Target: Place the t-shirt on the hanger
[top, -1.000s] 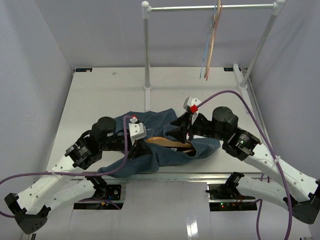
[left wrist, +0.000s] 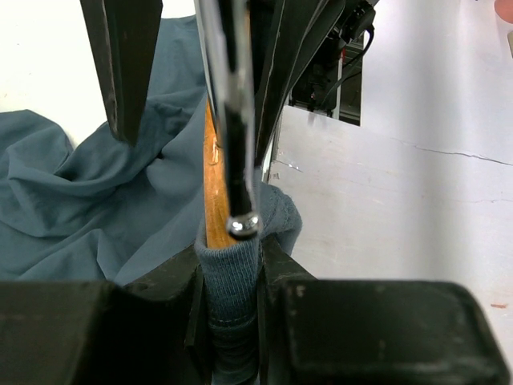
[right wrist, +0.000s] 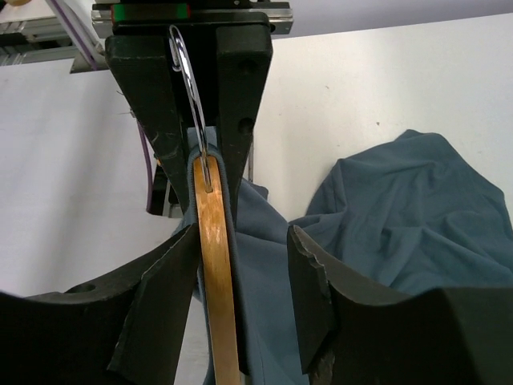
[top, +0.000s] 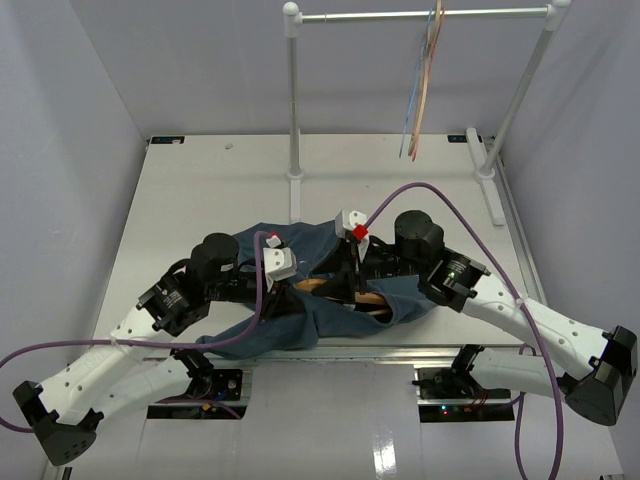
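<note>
The dark teal t shirt [top: 250,334] lies bunched on the table under both arms. In its fabric is the wooden hanger [left wrist: 215,184], with its metal hook [right wrist: 192,96]. My left gripper is shut on the shirt's ribbed edge round the hanger. My right gripper hovers beside the hanger, fingers apart with the hanger and a shirt edge between them, apparently open. In the top view both grippers meet over the middle of the shirt.
A white rack [top: 425,13] stands at the back, with several hangers [top: 426,80] hanging from it. The table [top: 200,185] is clear at back left. Its front edge runs just below the shirt.
My right gripper has moved left and a little downward, closer to my left gripper and over the hanger. The left arm has barely moved.
</note>
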